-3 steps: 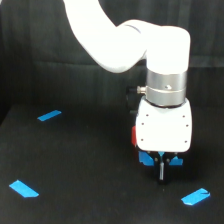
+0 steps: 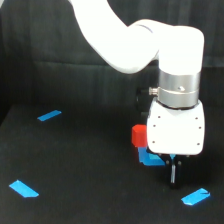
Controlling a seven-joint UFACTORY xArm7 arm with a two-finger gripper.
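Observation:
My white arm reaches in from the top, and its gripper [image 2: 172, 172] points down close to the black table. Its fingers are dark and thin, seen nearly edge-on, so whether they are apart or together does not show. Left of the white gripper body a red object [image 2: 138, 135] peeks out, partly hidden by it. Just below the red is a blue object [image 2: 150, 158], also partly covered by the gripper. Whether the red and blue belong to one thing, and whether the fingers touch either, I cannot tell.
Flat blue strips lie on the black table [image 2: 90, 160]: one at the back left [image 2: 49, 115], one at the front left [image 2: 24, 189], one at the front right [image 2: 196, 197]. The table's left and middle are otherwise clear. Dark cloth hangs behind.
The arm and gripper have shifted a little to the right. More of the red object shows on the gripper's left side now. The blue strips have stayed put.

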